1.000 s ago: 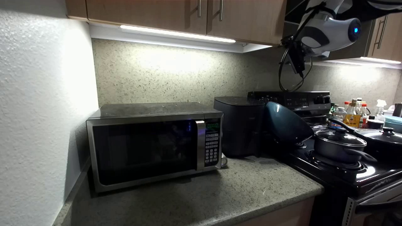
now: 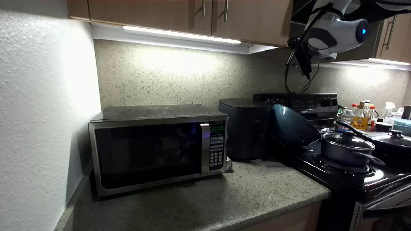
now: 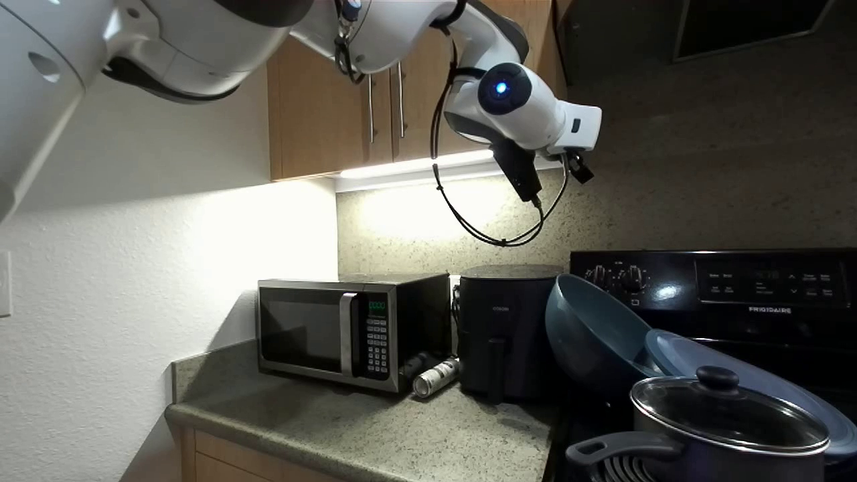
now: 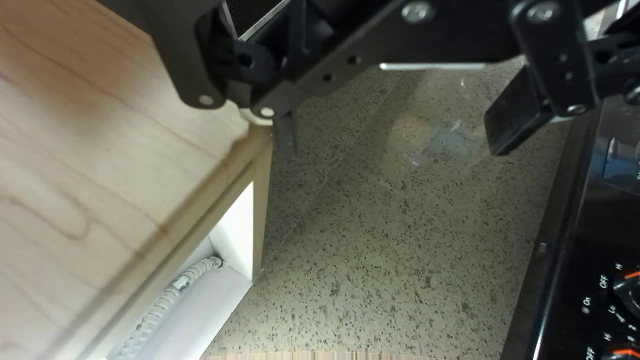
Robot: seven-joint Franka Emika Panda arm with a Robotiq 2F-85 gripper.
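Observation:
High over the back of the counter, in front of the speckled backsplash (image 4: 384,252), my gripper is open. Its two fingers stand wide apart in the wrist view, with only the backsplash showing between them. The wooden side of an upper cabinet (image 4: 102,156) lies close to the left finger. In exterior view 2 the fingertips are small and dark, beyond the arm's white wrist. A microwave (image 2: 154,150), its door shut, stands at the left of the counter, well below and away from my gripper.
A black air fryer (image 3: 514,329) and a can (image 3: 438,377) sit beside the microwave. On the stove are a tilted blue pan (image 3: 590,329) and a lidded pot (image 3: 723,426). Several bottles (image 2: 362,117) crowd the far right. The front counter (image 2: 231,196) is clear.

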